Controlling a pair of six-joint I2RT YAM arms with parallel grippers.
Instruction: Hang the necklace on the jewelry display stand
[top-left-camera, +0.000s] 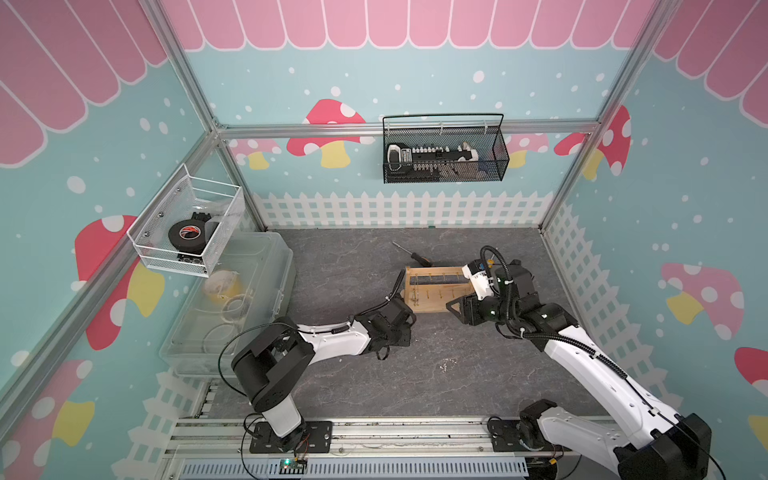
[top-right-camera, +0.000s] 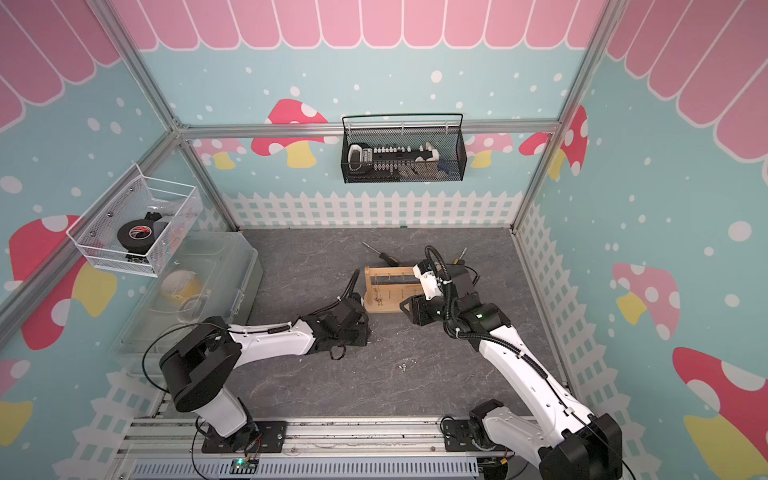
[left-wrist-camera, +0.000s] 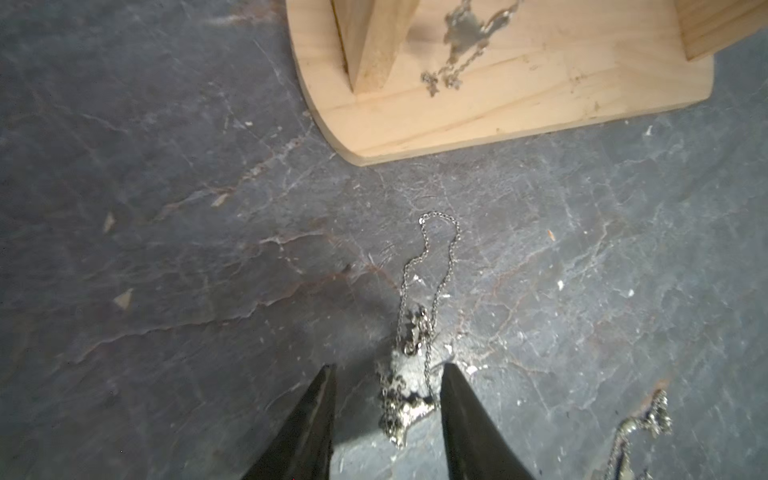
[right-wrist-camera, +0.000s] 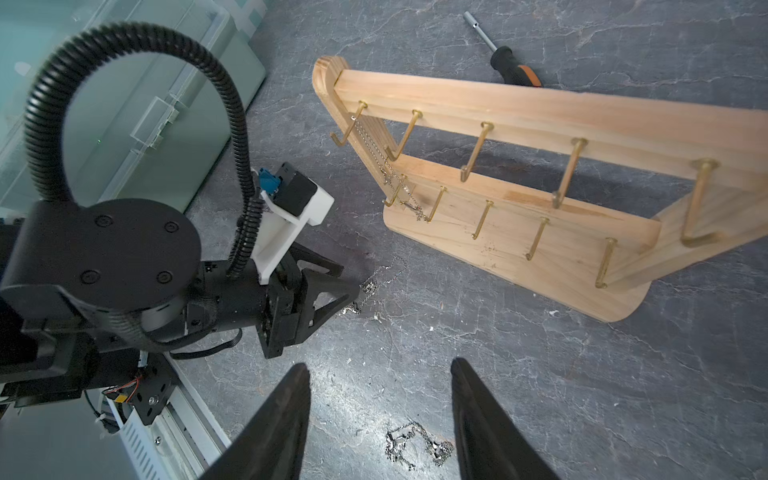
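A silver necklace (left-wrist-camera: 428, 240) lies loosely heaped on the grey table in the left wrist view, in front of the wooden display stand; my left gripper is above it, open, nothing held. In the right wrist view a second necklace (right-wrist-camera: 436, 448) lies on the table between the fingers of my right gripper, which are apart and empty. Another chain (right-wrist-camera: 372, 144) hangs at the stand's left end, among its brass hooks.
A screwdriver (right-wrist-camera: 512, 68) lies behind the stand. A clear lidded box (top-left-camera: 184, 352) stands at the left, below a white wire basket (top-left-camera: 144, 248). A black mesh basket (top-left-camera: 445, 176) hangs on the back wall.
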